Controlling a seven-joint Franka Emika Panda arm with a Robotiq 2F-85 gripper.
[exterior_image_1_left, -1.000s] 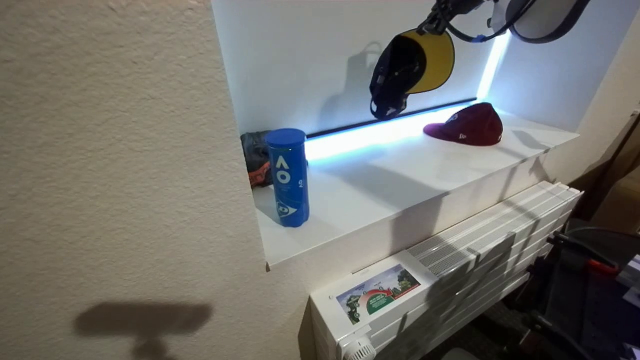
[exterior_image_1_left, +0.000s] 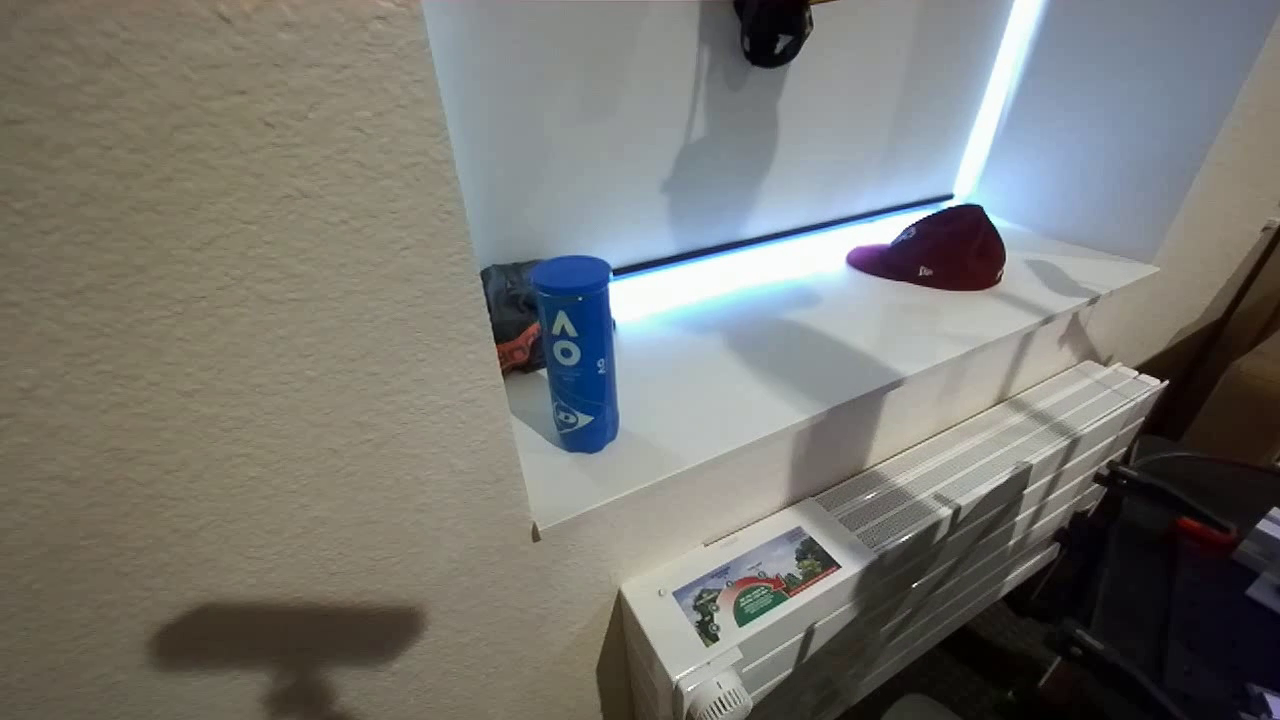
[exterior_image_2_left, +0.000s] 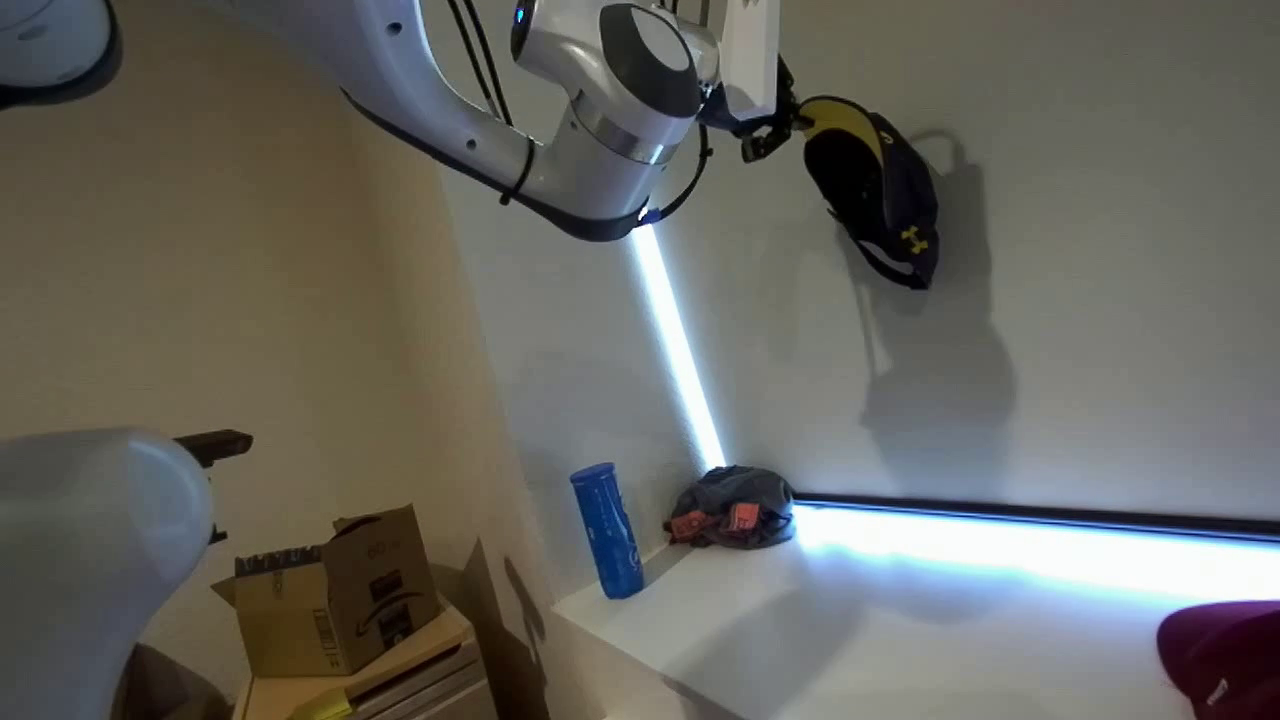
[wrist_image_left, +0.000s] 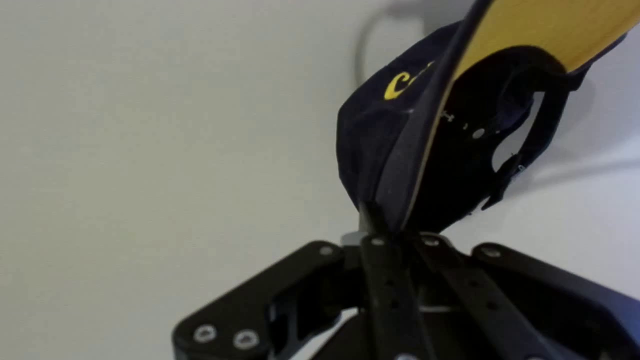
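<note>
A dark navy cap (exterior_image_2_left: 908, 204) with a yellow underbrim hangs high in front of the pale blind, well above the sill. My gripper is shut on the edge of its brim (wrist_image_left: 432, 129); in the wrist view the brim rises from between the fingers and the crown (wrist_image_left: 372, 135) lies behind it. Exterior view 2 shows the gripper (exterior_image_2_left: 792, 118) at the brim's left edge. Only the cap's lower end (exterior_image_1_left: 774, 30) shows at the top of exterior view 1, with the gripper out of that picture.
On the white sill (exterior_image_1_left: 744, 360) stand a blue tennis ball can (exterior_image_1_left: 582, 360) at the left and a maroon cap (exterior_image_1_left: 942, 252) at the right. A grey and orange cap (exterior_image_2_left: 734, 506) lies behind the can. Between them the sill is bare. A radiator (exterior_image_1_left: 972, 480) sits below.
The navy cap has risen sharply with the gripper, leaving only its lower end in exterior view 1. The can and maroon cap have stayed put.
</note>
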